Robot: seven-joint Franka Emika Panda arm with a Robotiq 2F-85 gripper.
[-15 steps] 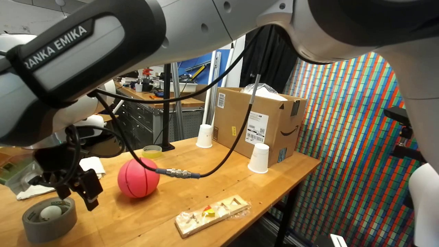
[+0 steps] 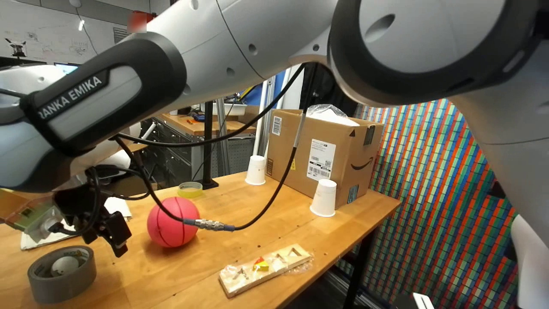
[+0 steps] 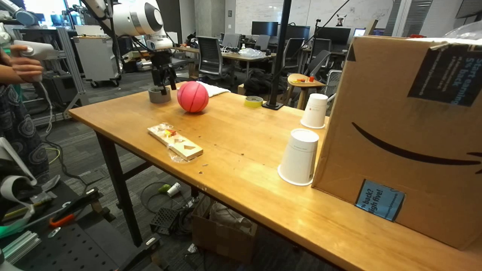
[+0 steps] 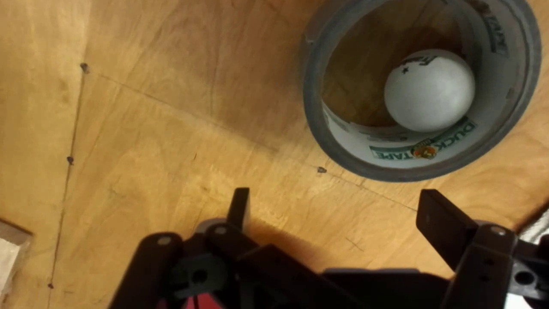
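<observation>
A white ball (image 4: 429, 92) marked with dark print rests inside the ring of a grey duct tape roll (image 4: 355, 167), which lies flat on the table. In the wrist view my gripper has its two black fingers wide apart, bare wood between them, with the roll beyond the tips. Exterior view 1 puts the gripper (image 2: 105, 246) above the table, between the tape roll (image 2: 62, 273) and a pink basketball-patterned ball (image 2: 173, 221). From exterior view 2 the gripper (image 3: 168, 90) overlaps the tape roll (image 3: 158, 96), whose contents are hidden there.
A wooden puzzle board (image 2: 265, 269) lies near the front edge. Two upturned white cups (image 2: 324, 198) stand by a large cardboard box (image 2: 337, 157). A yellow tape roll (image 2: 190, 189) sits farther back. Mid-table is largely clear.
In exterior view 1 the gripper has shifted slightly right and a little higher in the image. The arm and its hanging cable have changed pose; the tape roll and balls remain in place.
</observation>
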